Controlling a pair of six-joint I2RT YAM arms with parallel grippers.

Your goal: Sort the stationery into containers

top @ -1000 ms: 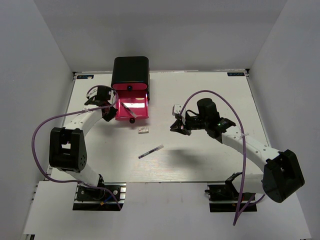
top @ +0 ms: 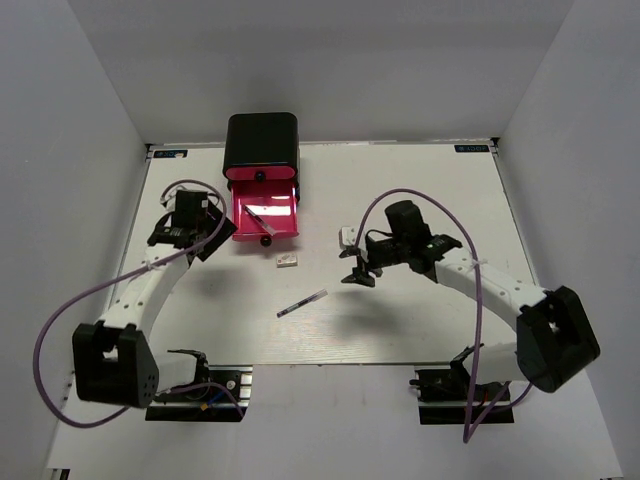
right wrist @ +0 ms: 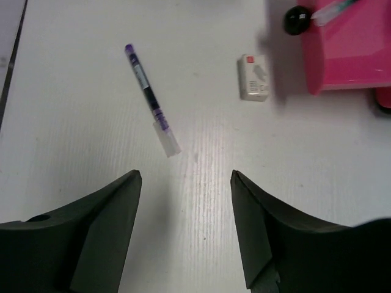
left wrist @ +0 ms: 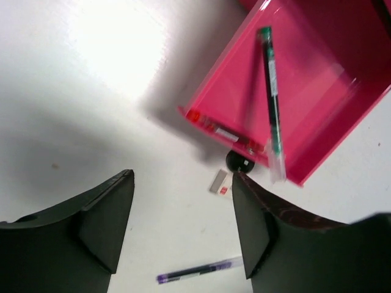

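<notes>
A pink drawer (top: 281, 226) stands pulled out from a black cabinet (top: 262, 137). Inside it lies a green-capped pen (left wrist: 273, 91), its clear end resting over the drawer's front edge. On the table are a purple pen (top: 302, 303) and a small white eraser-like block (top: 287, 260). My left gripper hovers left of the drawer, fingers apart and empty. To the right of the purple pen, my right gripper is open above bare table; in the right wrist view, the purple pen (right wrist: 149, 94) and white block (right wrist: 253, 77) lie beyond its fingers.
A round black knob (top: 266, 241) sticks out from the drawer front. The table (top: 400, 170) is bare at the back right and along much of its front. Purple cables (top: 478, 330) loop over both arms.
My left gripper has drawn back leftward and toward the front, away from the drawer. The right gripper has shifted slightly toward the front. Pens and block stay in place.
</notes>
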